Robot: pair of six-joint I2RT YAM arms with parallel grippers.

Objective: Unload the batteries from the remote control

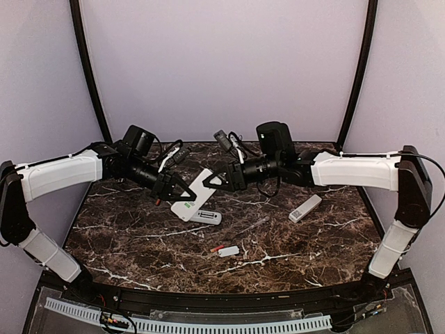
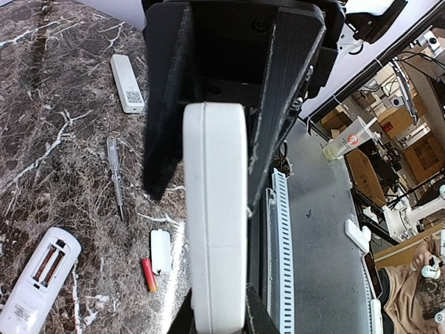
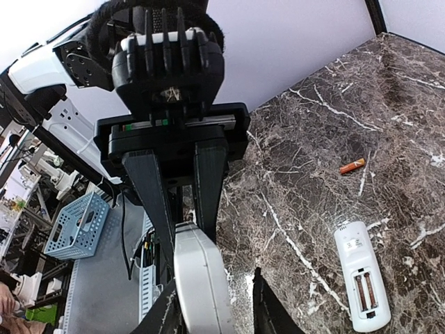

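A white remote (image 1: 193, 202) is held up between the arms, seen edge-on in the left wrist view (image 2: 215, 216). My left gripper (image 1: 182, 194) is shut on its lower part. My right gripper (image 1: 215, 182) is at its upper end, part open, fingers either side of it; whether they touch is unclear. On the table lies a second remote (image 3: 360, 271), its battery bay uncovered with batteries inside. A small white piece (image 2: 160, 251), perhaps a cover, lies beside a loose battery (image 2: 149, 273). Another orange battery (image 3: 352, 165) shows in the right wrist view.
A screwdriver (image 2: 115, 177) lies on the marble table (image 1: 132, 250). Another white remote (image 1: 305, 209) lies at the right. The front left of the table is clear.
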